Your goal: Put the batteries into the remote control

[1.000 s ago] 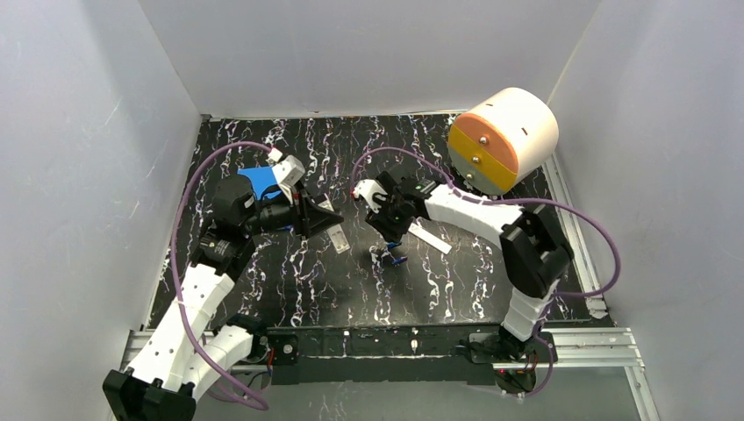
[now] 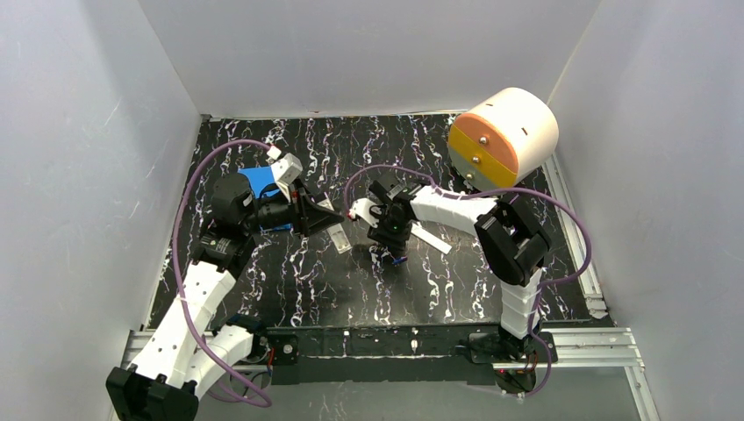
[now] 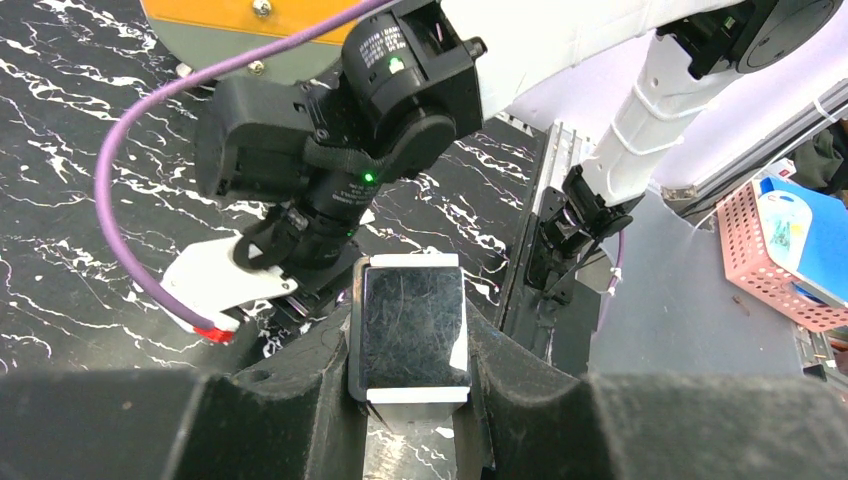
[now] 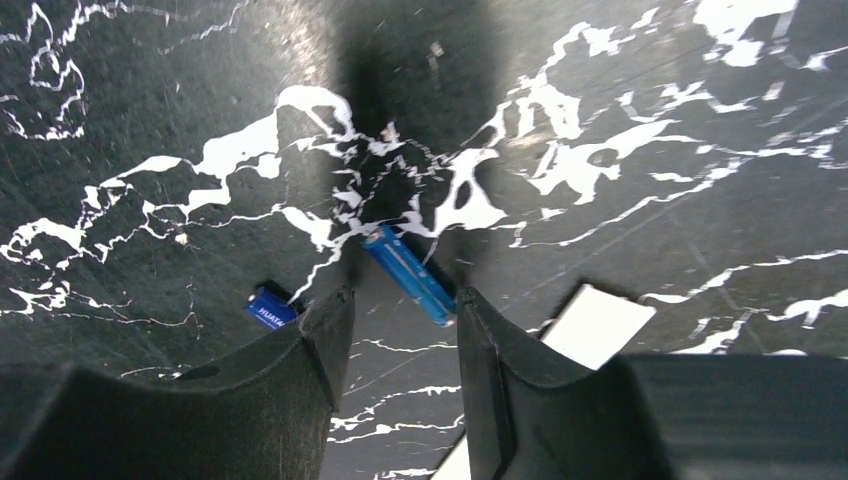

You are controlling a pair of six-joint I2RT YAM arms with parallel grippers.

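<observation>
My left gripper (image 2: 320,219) is shut on the remote control (image 3: 410,325), a silver-rimmed bar with its dark end toward the camera. My right gripper hangs low over the dark marble table, fingers parted either side of a blue battery (image 4: 405,270), which lies diagonally with nothing visibly gripping it. A second, shorter-looking blue battery (image 4: 272,306) lies to its left. A white strip (image 4: 590,325), perhaps the remote's cover, lies to the right, partly hidden by a finger.
A rounded box with orange and yellow fronts (image 2: 502,140) stands at the back right. A blue sheet (image 2: 256,178) lies partly under my left arm. The front middle of the table (image 2: 338,294) is mostly clear.
My right arm has shifted slightly left and toward the front over the batteries. My left arm and the remote look almost unmoved.
</observation>
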